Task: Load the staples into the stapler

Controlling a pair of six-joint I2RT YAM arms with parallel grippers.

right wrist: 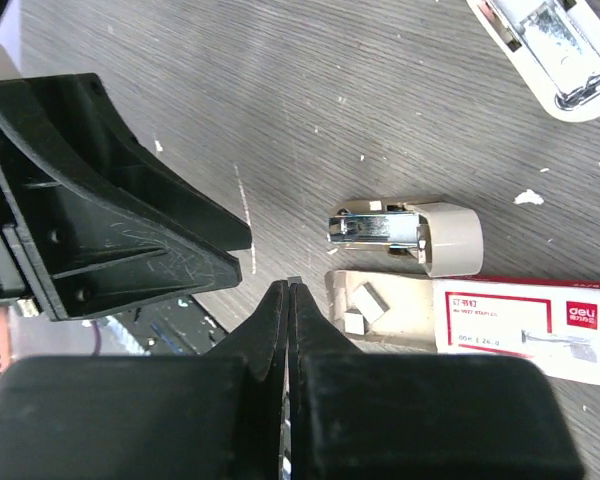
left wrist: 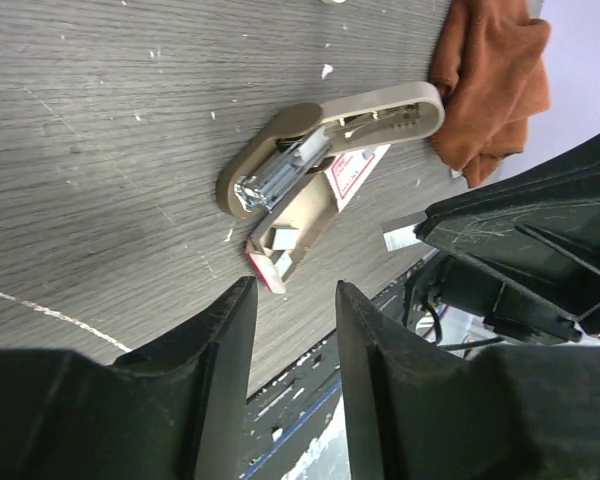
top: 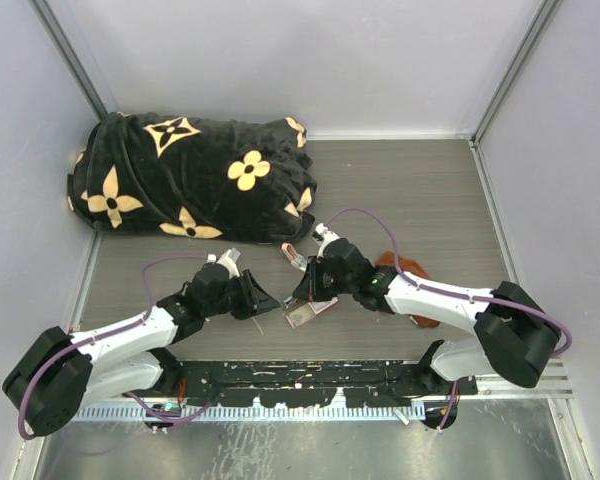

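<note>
The beige stapler lies opened on the table, its metal magazine exposed; the right wrist view shows the same stapler (right wrist: 410, 232) beyond my right gripper. My right gripper is shut. A small pale staple strip (left wrist: 401, 236) sticks out from its tip in the left wrist view. Facing it, my left gripper is part open with nothing between its fingers. Loose staple pieces (right wrist: 369, 302) lie in the opened staple box (right wrist: 525, 325), beside the stapler.
A second, whitish stapler (right wrist: 565, 50) lies farther back, also opened. An orange-brown cloth (left wrist: 495, 75) rests to the right, and a dark flowered cushion (top: 195, 180) fills the back left. Bare table (top: 410, 180) shows at the back right.
</note>
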